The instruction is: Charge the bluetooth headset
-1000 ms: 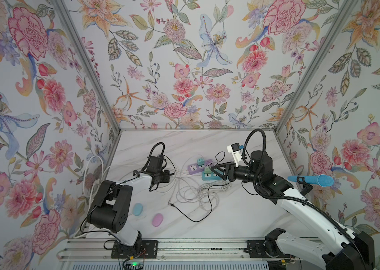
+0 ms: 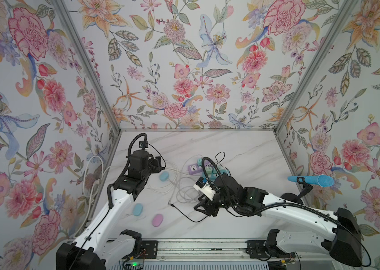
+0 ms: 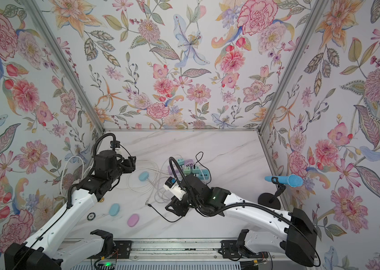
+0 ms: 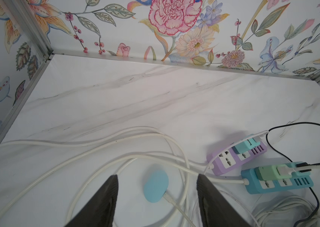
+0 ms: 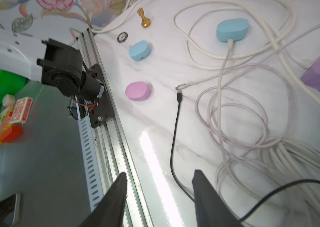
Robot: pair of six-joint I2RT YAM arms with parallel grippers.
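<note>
In the right wrist view, a light blue rounded case (image 5: 232,29), apparently the headset's, lies on the table. The plug of a white cable (image 5: 230,43) meets its end and looks seated in it. My left gripper is raised above the table, its fingers apart on either side of the case in the left wrist view, touching nothing. My right gripper stands open over the front middle of the table, nothing between its fingers. Below it a black cable (image 5: 173,151) ends near the metal tip of another white cable (image 5: 182,86).
A purple power strip (image 4: 228,160) and a teal one (image 4: 258,183), both with adapters, stand at centre right amid coiled white cables. Another blue case (image 5: 139,50) and a pink case (image 5: 137,91) lie near the front left. The table's back is clear.
My left arm has stretched out and lifted its gripper, uncovering the blue case with the cable. The right gripper has swung left and toward the table's front, away from the power strips.
</note>
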